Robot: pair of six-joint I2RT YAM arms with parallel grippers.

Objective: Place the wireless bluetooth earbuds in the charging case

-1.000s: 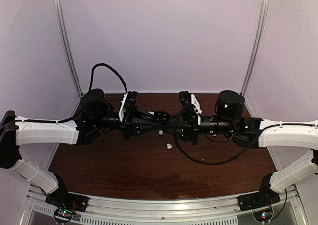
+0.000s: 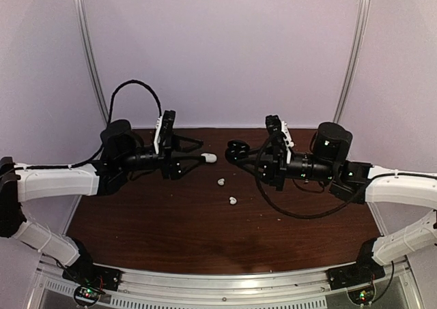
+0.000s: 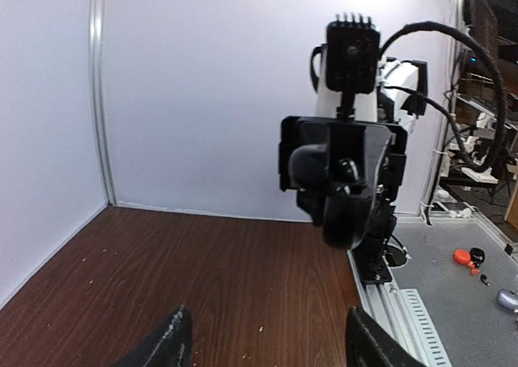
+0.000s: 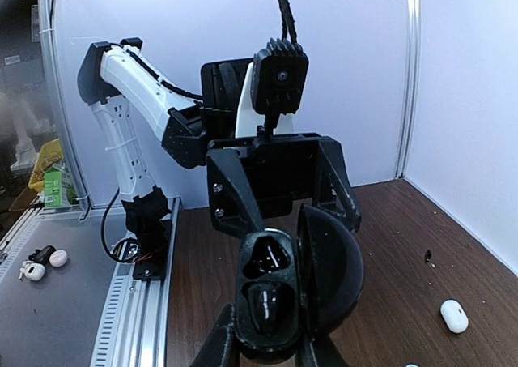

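A black charging case (image 4: pixel 267 294), lid swung open, is held up off the table with my right gripper (image 2: pixel 246 160) shut on it. In the right wrist view its two wells face the camera. The lower well has a dark, glossy shape in it; whether either well holds an earbud I cannot tell. Across from it, my left gripper stands open and empty, its fingers (image 3: pixel 166 343) spread apart from the case. On the table in the right wrist view lies a small dark object (image 4: pixel 428 256), too small to identify.
A white rounded object (image 4: pixel 454 316) rests on the table, near the left fingertips as seen from the top. Two small white pieces (image 2: pixel 221 181) (image 2: pixel 233 200) lie closer to the front. The front half of the brown table (image 2: pixel 205 241) is clear.
The arms have drawn apart: my left gripper moved left, the right one moved right with the case. Earlier, the left fingers were up against the case.
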